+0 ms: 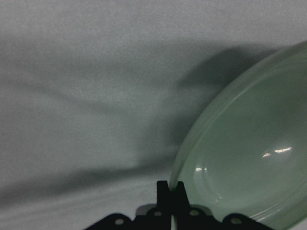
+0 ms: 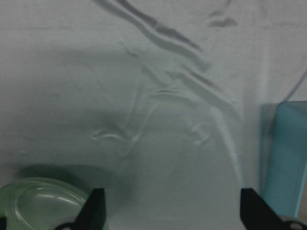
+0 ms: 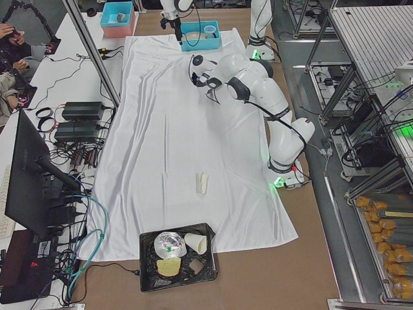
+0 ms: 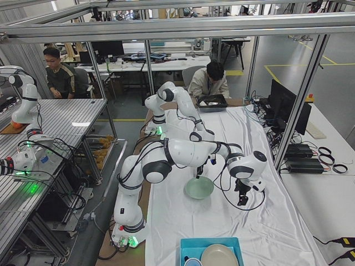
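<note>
A pale green bowl (image 4: 198, 189) sits on the white cloth under the arms, mostly hidden by them in the camera left view. In the left wrist view my left gripper is shut on the rim of this green bowl (image 1: 244, 143), at its near side. My right gripper is open above the cloth; the bowl (image 2: 38, 206) shows at the lower left of that view and a blue bin (image 2: 285, 143) at the right.
The blue bin (image 4: 184, 244) holds a beige plate (image 4: 219, 257) and a cup (image 4: 193, 262). A black tray (image 3: 148, 271) with foil, sponge and cup lies at the far end, and a small pale object (image 3: 202, 183) mid-cloth, with clear cloth around it.
</note>
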